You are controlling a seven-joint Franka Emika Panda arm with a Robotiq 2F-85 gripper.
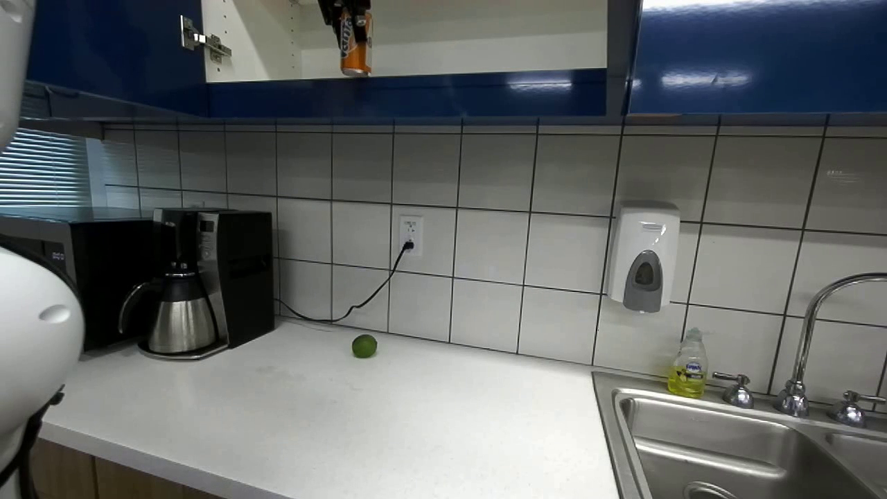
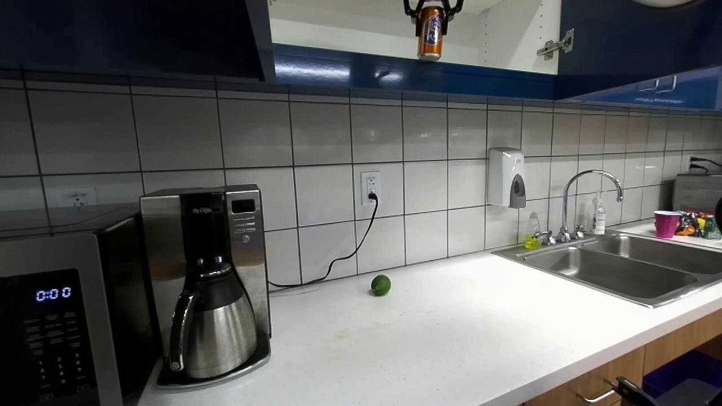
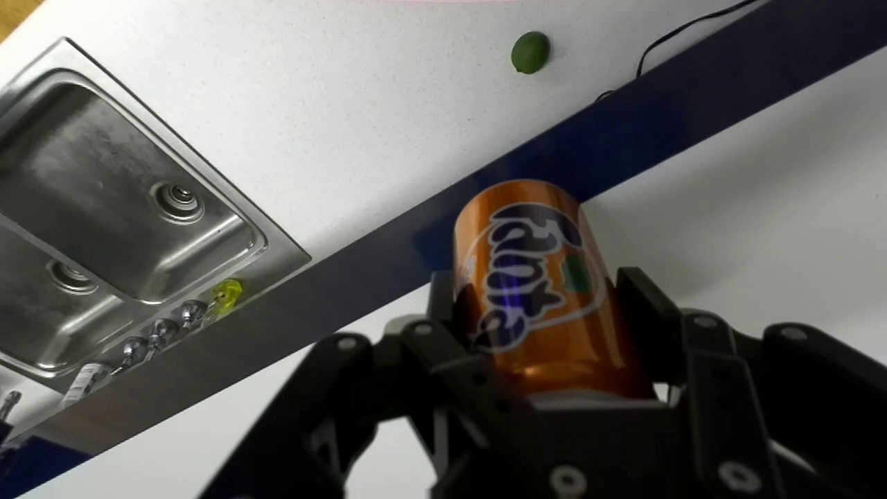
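An orange Fanta can (image 1: 355,55) is held upright at the open wall cabinet, its base just above the blue front edge in exterior view 1. My gripper (image 2: 433,14) is shut on the can from above, one finger on either side. In the wrist view the can (image 3: 536,283) sits between the dark fingers, label facing the camera. Whether its base touches the cabinet floor, I cannot tell. A green lime (image 1: 364,346) lies alone on the white counter (image 1: 399,416), far below the gripper.
The cabinet's blue lower edge (image 2: 338,67) runs beneath the can, and its open door (image 2: 636,47) stands to the right in exterior view 2. A coffee maker (image 2: 216,291), microwave (image 2: 101,304) and sink (image 1: 715,441) line the counter. Shelf space beside the can looks empty.
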